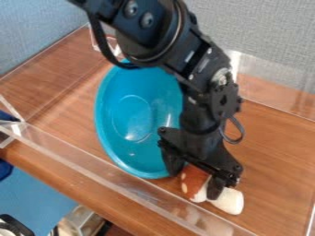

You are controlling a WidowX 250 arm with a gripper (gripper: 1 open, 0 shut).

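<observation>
My black gripper [197,171] reaches down at the lower middle right, open, its fingers around a small white and orange-brown object [227,200] that lies on the wooden surface. The gripper hides part of that object. A blue bowl [129,115] sits just left of the gripper, partly behind the arm.
Clear low walls edge the wooden surface [271,157] at front and back. The right side is bare wood. Dark blue items and metal parts lie beyond the left and front edge. A small clear plastic piece at the back is partly behind the arm.
</observation>
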